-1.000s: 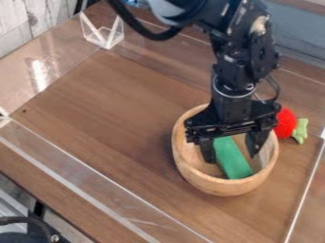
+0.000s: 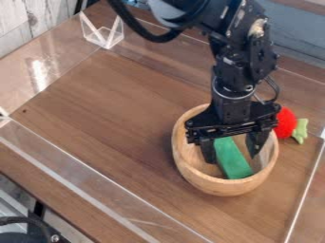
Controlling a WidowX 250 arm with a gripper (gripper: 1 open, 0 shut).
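My black gripper [image 2: 230, 144] reaches down into a wooden bowl [image 2: 219, 187] at the right of the table, in the camera view. A green block [image 2: 235, 163] lies in the bowl between or just below my fingertips; whether they touch it is unclear, and part of it is hidden by the gripper. The fingers look partly apart.
A red object [image 2: 286, 123] and a light green item [image 2: 299, 132] lie just behind the bowl on the right. A clear plastic holder [image 2: 105, 30] stands at the back left. The wooden table's left and middle are free.
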